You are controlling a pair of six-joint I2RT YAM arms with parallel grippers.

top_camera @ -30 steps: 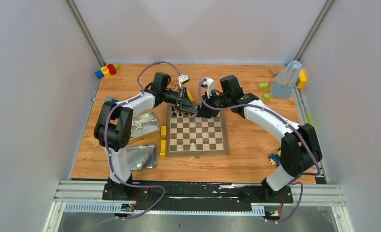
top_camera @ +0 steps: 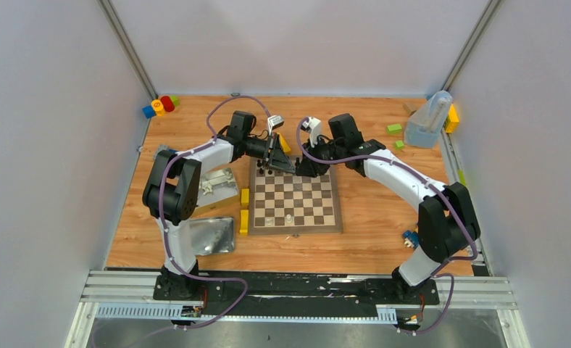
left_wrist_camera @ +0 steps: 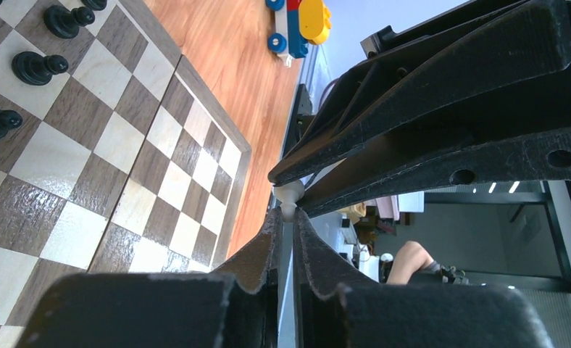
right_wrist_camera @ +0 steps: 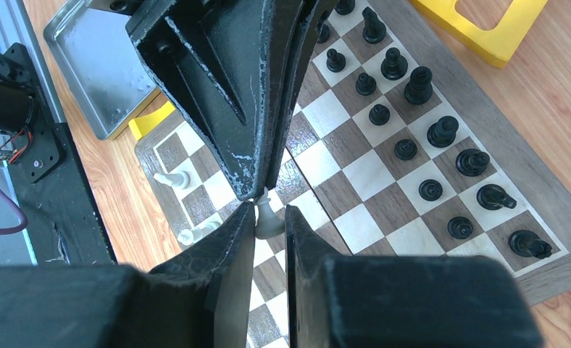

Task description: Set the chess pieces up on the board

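Observation:
Both grippers meet above the far part of the chessboard (top_camera: 293, 210). A white piece (left_wrist_camera: 288, 193) is between the left gripper's (left_wrist_camera: 288, 217) fingertips, with the other gripper's tips also at it. In the right wrist view the piece (right_wrist_camera: 268, 223) sits at the right gripper's (right_wrist_camera: 268, 217) tips; whether each grips it is unclear. Black pieces (right_wrist_camera: 442, 131) stand in two rows on the board's far side. Two white pieces (right_wrist_camera: 172, 180) are on the near part.
A box with white pieces (top_camera: 221, 188) and a metal tray (top_camera: 211, 235) lie left of the board. Yellow blocks (top_camera: 243, 221) flank the board. A plastic container (top_camera: 424, 123) stands at back right; table right of the board is mostly clear.
Both arms have shifted very slightly; otherwise the top view looks the same.

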